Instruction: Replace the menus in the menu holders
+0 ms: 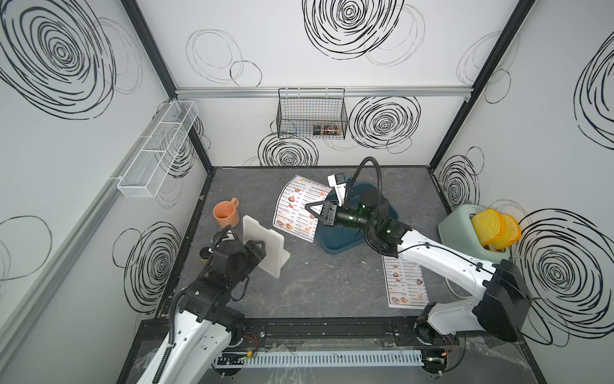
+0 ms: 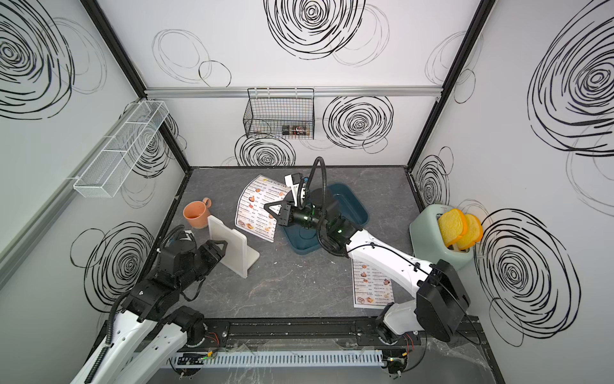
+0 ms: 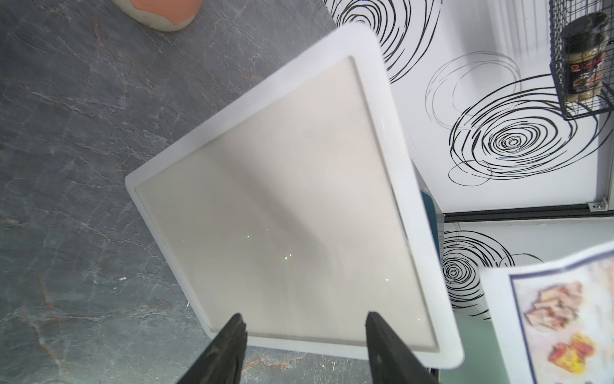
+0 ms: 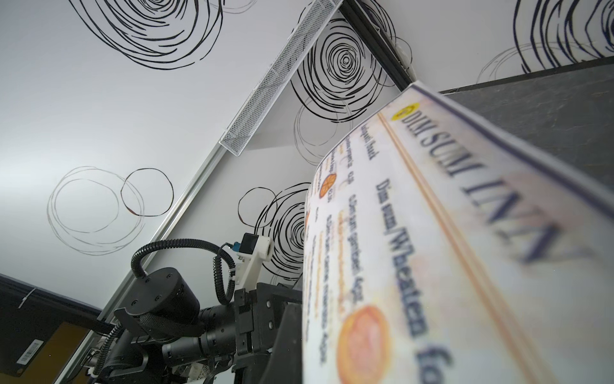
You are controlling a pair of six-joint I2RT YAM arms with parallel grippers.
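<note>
An upright white menu holder stands left of centre; its empty panel fills the left wrist view. My left gripper is at it, open, its fingers apart in front of the lower panel. My right gripper is shut on a curved menu, lifted right of the holder over a blue tray; its fingertips are hidden in the right wrist view, where the menu fills the right half. A second menu lies flat at the front right, partly under the right arm.
An orange mug is behind the holder. The blue tray sits at centre back. A green toaster with yellow bread slices is at the right. Wire baskets hang on the walls. The front centre of the table is clear.
</note>
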